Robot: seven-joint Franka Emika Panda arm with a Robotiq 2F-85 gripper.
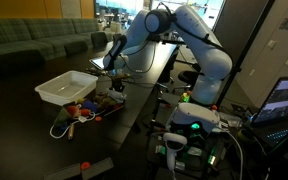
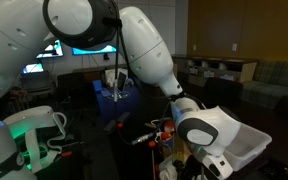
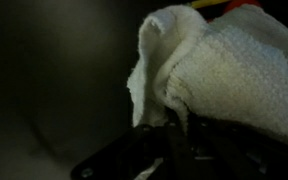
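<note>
A white terry cloth [image 3: 229,70] fills the right half of the wrist view, bunched and folded up against my gripper. The gripper is shut on it, with the fabric gathered at the dark fingers; the fingertips are partly lost in shadow. In exterior view 1 my gripper [image 1: 116,84] is low over the dark table, just right of the white bin and behind a pile of tools. Pale fabric shows low beside the gripper in exterior view 2, largely hidden by the arm.
The empty-looking white bin [image 1: 66,87] stands left of the gripper. Several coloured tools [image 1: 84,108] lie heaped in front of it. Open dark tabletop [image 1: 29,145] extends toward the near left. A laptop [image 1: 279,110] sits at the far right.
</note>
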